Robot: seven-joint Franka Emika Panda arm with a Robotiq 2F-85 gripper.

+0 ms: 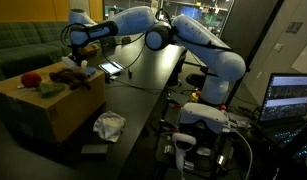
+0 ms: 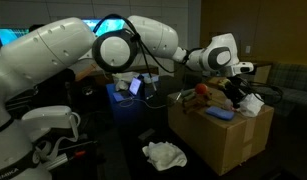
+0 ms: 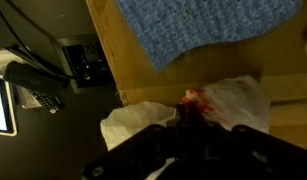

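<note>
My gripper is low over the far right edge of a cardboard box, shut on a crumpled white cloth or bag. The wrist view has the white material spread on both sides of the dark fingers, with a reddish patch near them. Poor light there hides the exact grip. On the box top beside it lies a blue cloth, apart from the fingers.
A red ball and a brown plush-like thing also rest on the box. Another white cloth lies on the floor, near a dark flat object. A sofa stands behind.
</note>
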